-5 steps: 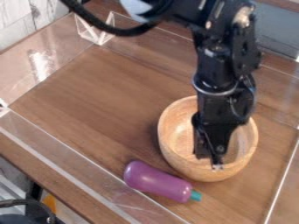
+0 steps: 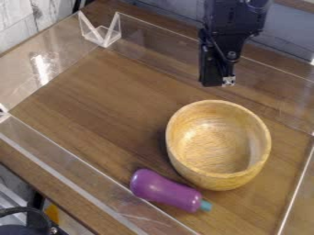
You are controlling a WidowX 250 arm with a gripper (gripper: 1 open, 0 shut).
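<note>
My black gripper (image 2: pixel 218 72) hangs over the back right of the wooden tray, above and behind a wooden bowl (image 2: pixel 218 144); whether it is open or shut is hard to make out. The bowl looks empty. A purple eggplant-like object (image 2: pixel 166 189) with a teal tip lies at the front, below and left of the bowl.
Clear plastic walls edge the wooden surface (image 2: pixel 86 110), with a clear triangular bracket (image 2: pixel 101 30) at the back left. The left and middle of the surface are bare. A dark object sits outside at the lower left corner.
My gripper has moved up and back, away from the bowl. The bowl and the purple object look to be in the same places.
</note>
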